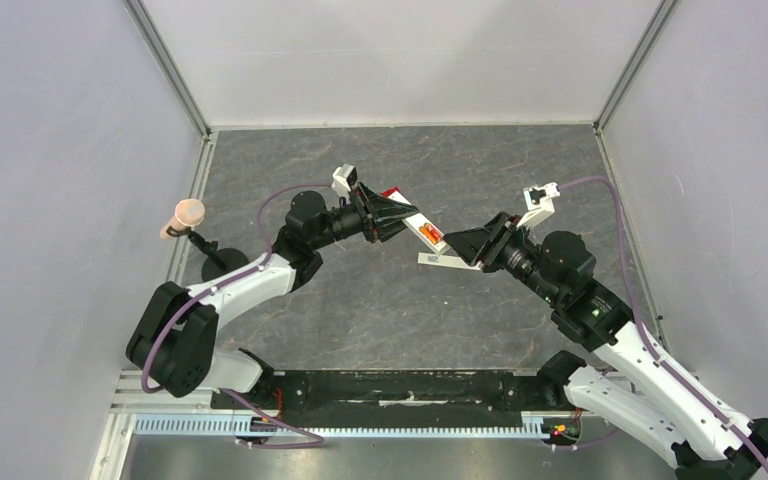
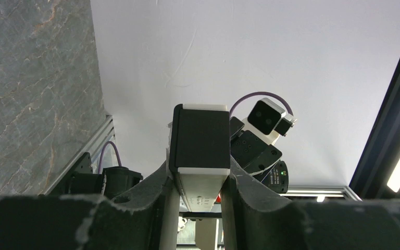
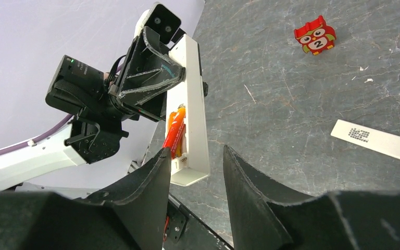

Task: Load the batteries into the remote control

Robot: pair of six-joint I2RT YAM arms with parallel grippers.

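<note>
The white remote [image 3: 195,120] is held tilted in the air, my left gripper [image 1: 400,215] shut on its far end. In the left wrist view its black-and-white end [image 2: 199,140] fills the fingers. Orange batteries [image 3: 176,127] sit in the open compartment, the front one looking slightly raised at the near end. My right gripper is right at the remote's near end, its fingertips a little apart in its wrist view; whether anything is between them is hard to tell.
A white strip [image 3: 375,140], likely the battery cover, lies on the grey floor. A red owl toy [image 3: 315,36] lies behind. A lamp-like stand [image 1: 222,258] is at the left. White walls enclose the floor.
</note>
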